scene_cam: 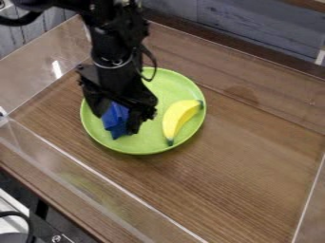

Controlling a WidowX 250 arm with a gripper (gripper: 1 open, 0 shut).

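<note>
My black gripper (117, 100) is lowered over the left half of a green plate (152, 140), its open fingers around a blue object (114, 121), which is mostly hidden behind them. A yellow banana (183, 118) lies on the plate's right side, clear of the gripper.
The wooden surface (241, 161) is bare to the right and front of the plate. Walls stand along the back, and a clear edge runs along the left. A dark cable is at the lower left.
</note>
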